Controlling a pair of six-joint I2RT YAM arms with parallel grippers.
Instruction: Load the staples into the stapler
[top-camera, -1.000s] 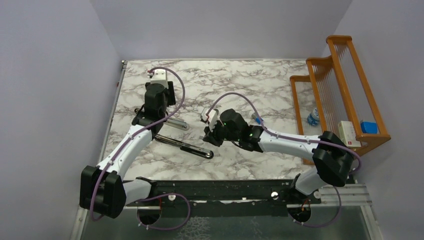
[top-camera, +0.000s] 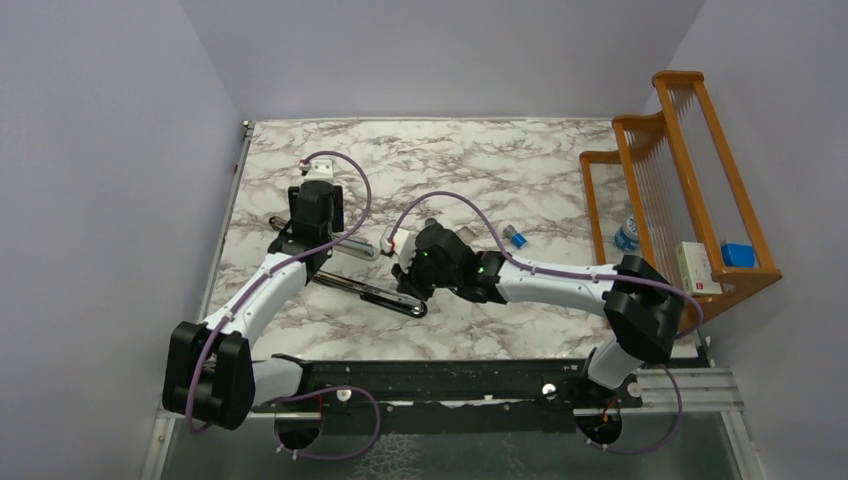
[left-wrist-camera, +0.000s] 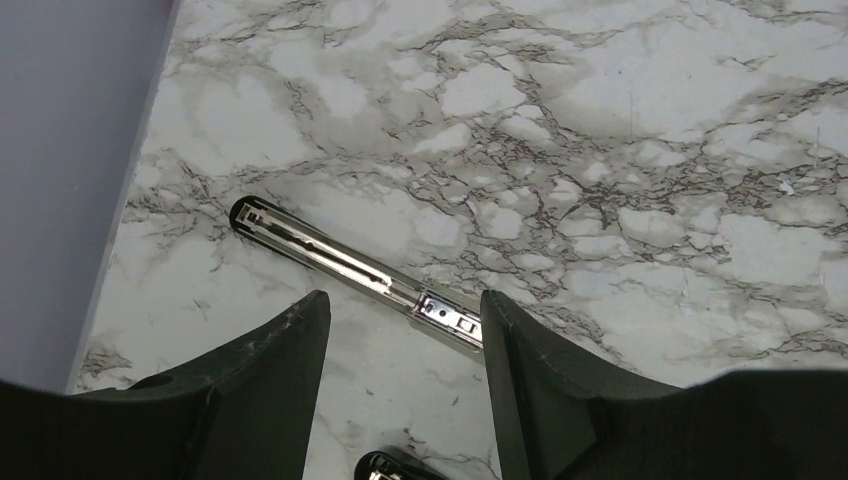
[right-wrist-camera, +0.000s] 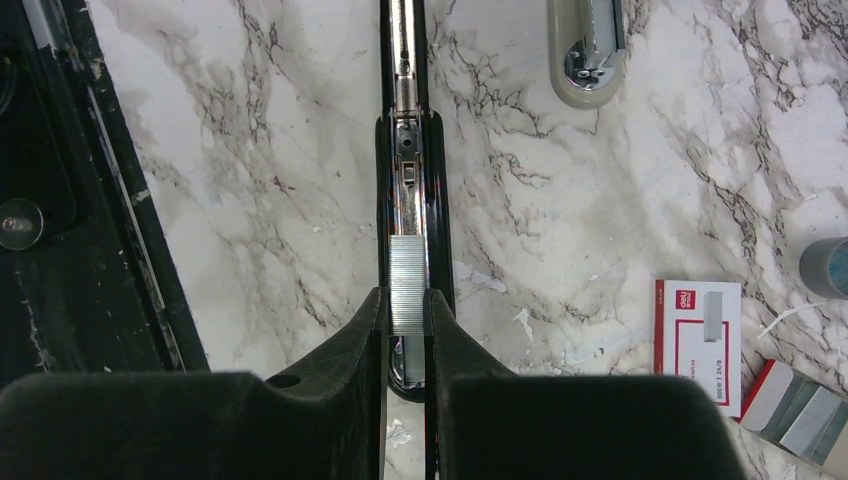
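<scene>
In the right wrist view my right gripper is shut on a silver strip of staples (right-wrist-camera: 406, 265), lined up over the long black stapler (right-wrist-camera: 441, 220), which lies opened out. Whether the strip touches the stapler's channel cannot be told. From above, this black stapler (top-camera: 392, 301) lies at the table's front left, its right end below my right gripper (top-camera: 405, 283). A second opened stapler (top-camera: 356, 248), light-coloured, lies behind it. My left gripper is part open above that second stapler (left-wrist-camera: 340, 262), with nothing held between its fingers.
Right of the black stapler lie a red-and-white box (right-wrist-camera: 697, 335), an open box (right-wrist-camera: 797, 415) and a small grey-blue container (right-wrist-camera: 826, 267). A wooden shelf (top-camera: 625, 170) stands at the right. The table's back is clear.
My right gripper has moved left and toward the front with the strip, over the black stapler's right end. The left gripper has shifted slightly toward the front. Both staplers look unmoved.
</scene>
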